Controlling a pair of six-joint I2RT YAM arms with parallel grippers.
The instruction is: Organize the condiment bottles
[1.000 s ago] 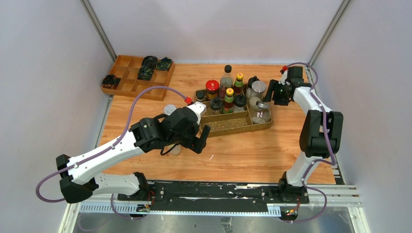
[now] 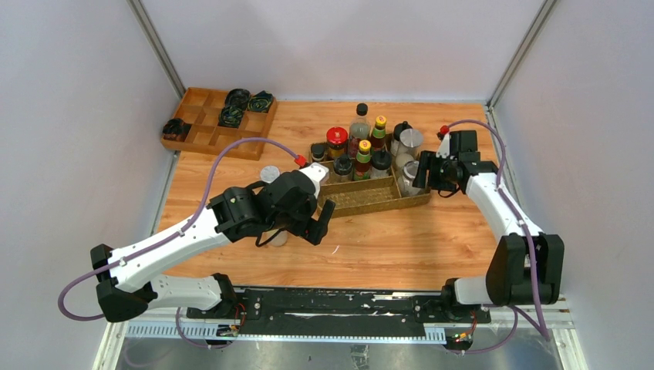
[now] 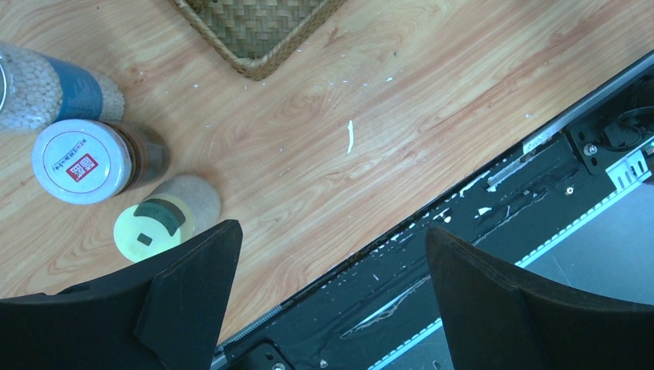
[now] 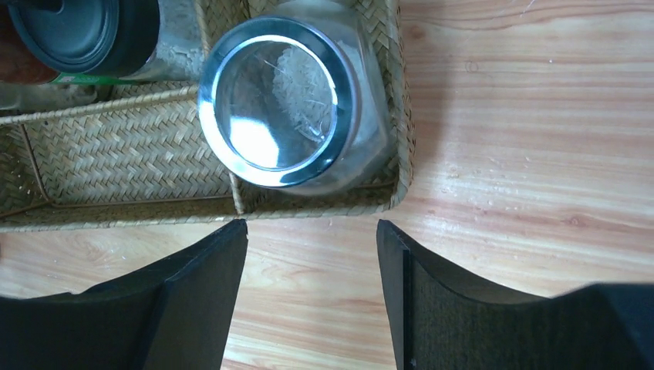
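A woven divided basket (image 2: 362, 202) holds several bottles and jars, among them a red-lidded jar (image 2: 337, 141), yellow-capped bottles (image 2: 364, 154) and a glass jar (image 4: 308, 108) in its right front compartment. The front middle compartment is empty. My right gripper is open beside that jar, nothing between its fingers. My left gripper is open over the table; beside it stand a jar of white grains (image 3: 46, 89), a white-lidded jar (image 3: 81, 158) and a pale-lidded jar (image 3: 166, 220), largely hidden by the arm in the top view.
A wooden tray (image 2: 202, 123) with dark bowl-like items sits at the back left. The table is clear in front of the basket and to its right. A black rail (image 2: 332, 308) runs along the front edge.
My right gripper has moved down the picture and left, towards the glass jar, whose lid now looks more upright. The left arm has stayed still.
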